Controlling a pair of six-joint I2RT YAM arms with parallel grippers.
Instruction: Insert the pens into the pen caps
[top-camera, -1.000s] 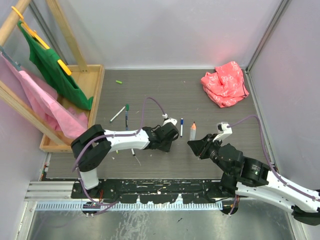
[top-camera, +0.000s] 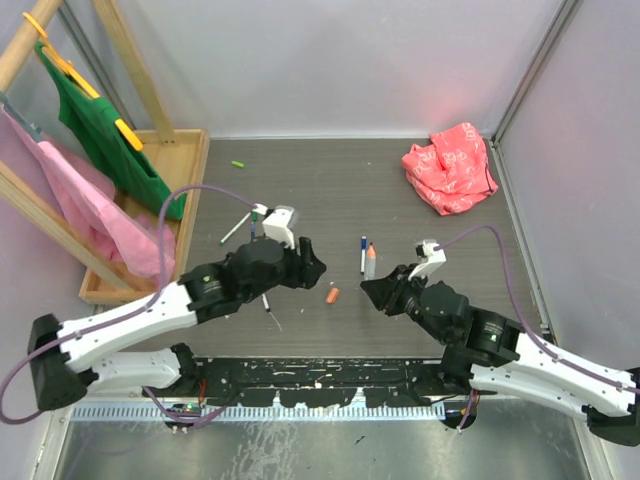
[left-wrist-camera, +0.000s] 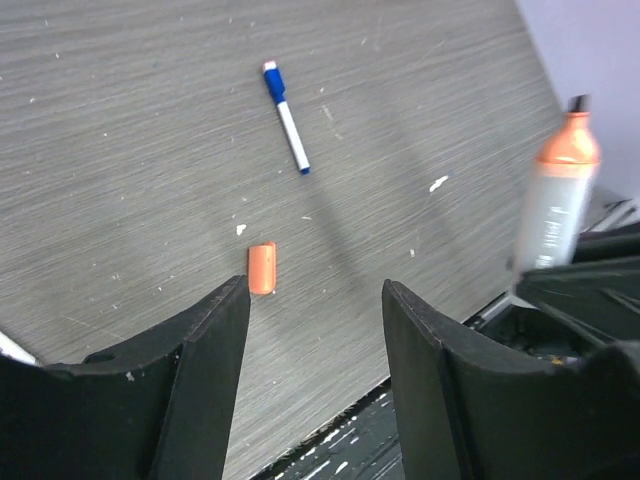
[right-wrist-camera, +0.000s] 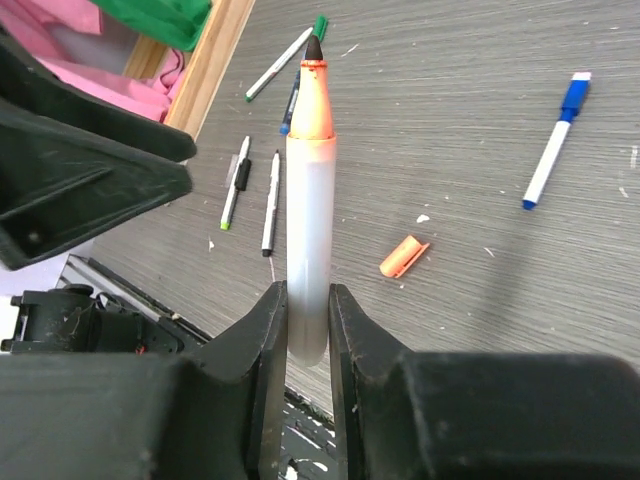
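An uncapped pen with a white barrel and orange collar (right-wrist-camera: 312, 190) stands upright, black tip up, with my right gripper shut on its lower end. In the left wrist view the pen (left-wrist-camera: 556, 200) shows at the right edge. An orange cap (left-wrist-camera: 262, 268) lies alone on the table; the top view shows the cap (top-camera: 332, 295) between the two arms. My left gripper is above the table with its fingers apart and nothing between them. In the right wrist view the left fingers (right-wrist-camera: 95, 160) reach in from the left.
A capped blue pen (right-wrist-camera: 556, 142) lies beyond the cap. Several pens, among them a green-capped one (right-wrist-camera: 285, 60), lie on the left side of the table. A wooden rack (top-camera: 190, 215) with clothes stands left; a red cloth (top-camera: 452, 170) lies back right.
The left arm has drawn back to the left and lifted, uncovering the orange cap on the table. The right gripper has shifted slightly left with the pen still upright in it.
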